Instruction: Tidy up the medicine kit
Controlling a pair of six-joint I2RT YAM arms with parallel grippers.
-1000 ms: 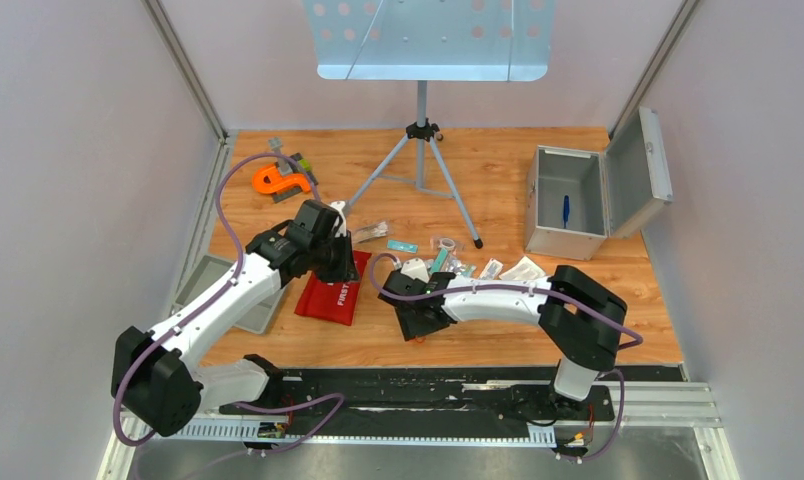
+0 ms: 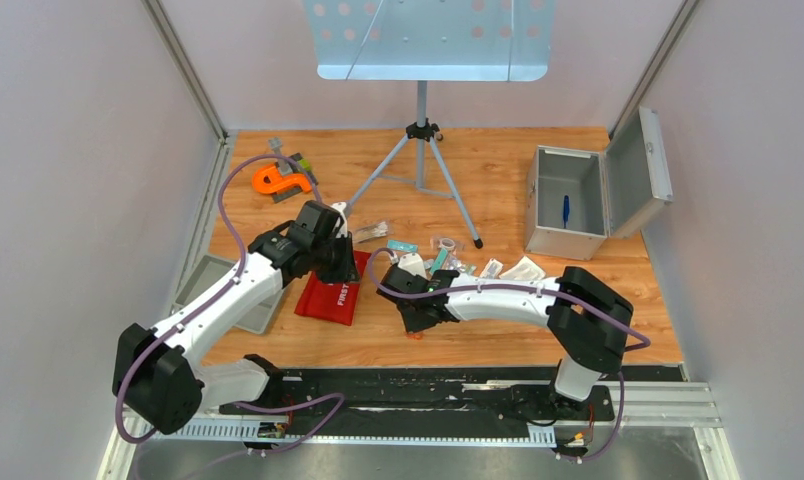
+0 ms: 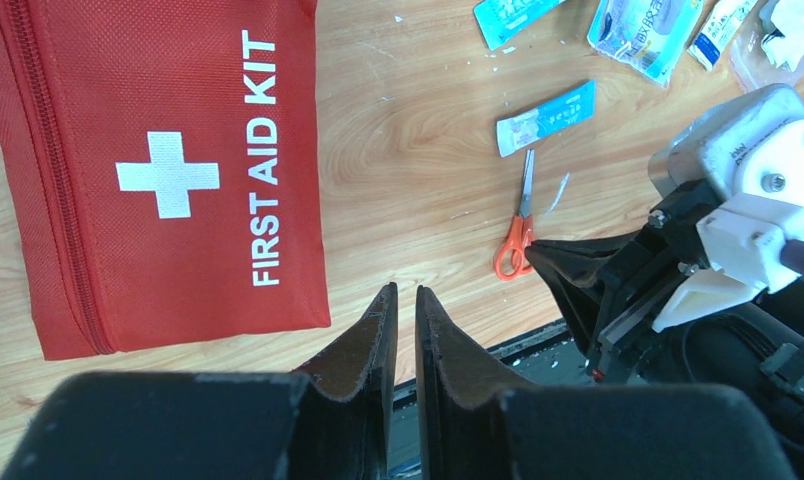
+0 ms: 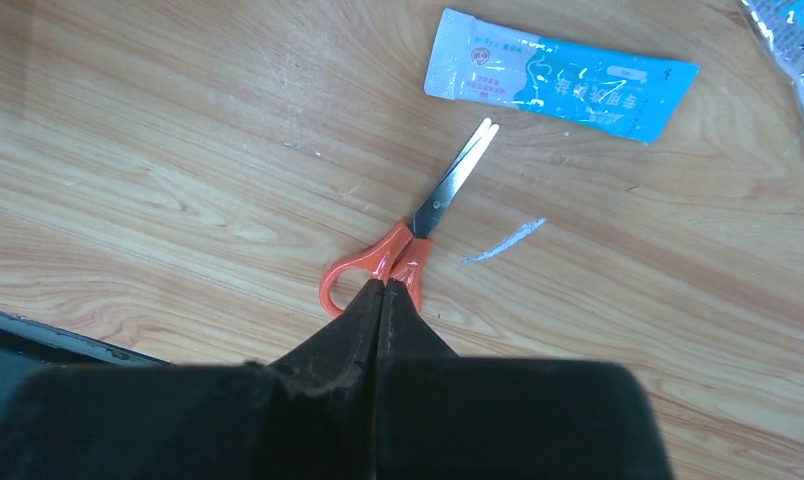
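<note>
The red first aid kit pouch (image 3: 178,270) lies flat on the table, its zipper along the left side in the left wrist view. My left gripper hangs over the table beside it, its fingertips a narrow gap apart with nothing between. Orange-handled scissors (image 4: 393,255) lie on the wood, blades closed. My right gripper is shut with its tips over the scissors' handles; nothing shows between the fingers. Beyond the blades lies a blue and white tube-shaped packet (image 4: 568,80). More packets, such as the blue bag (image 3: 646,35), lie farther back.
An open grey metal box (image 2: 565,243) with a blue pen (image 2: 566,210) inside stands at the back right. A grey tray (image 2: 261,314) is partly under the left arm. The stand's tripod (image 2: 422,185) occupies the back middle; an orange clamp (image 2: 278,180) lies back left.
The right gripper has shifted slightly around the scissors. The left arm and the pouch look unmoved.
</note>
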